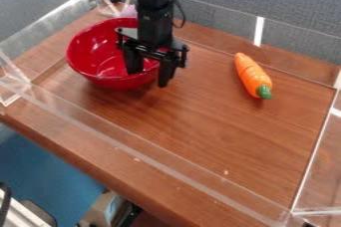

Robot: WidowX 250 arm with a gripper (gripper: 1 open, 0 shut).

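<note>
My black gripper [150, 69] hangs from the top of the view over the right side of a red bowl [91, 50], its fingertips low at the bowl's right rim. Whether it is open or shut, or holds the rim, I cannot tell. An orange toy carrot [252, 75] with a green tip lies on the wooden table to the right of the bowl.
The wooden table [200, 141] is bordered by clear plastic walls. Its front and middle are clear. A small pink item, partly hidden, is behind the bowl at the back left.
</note>
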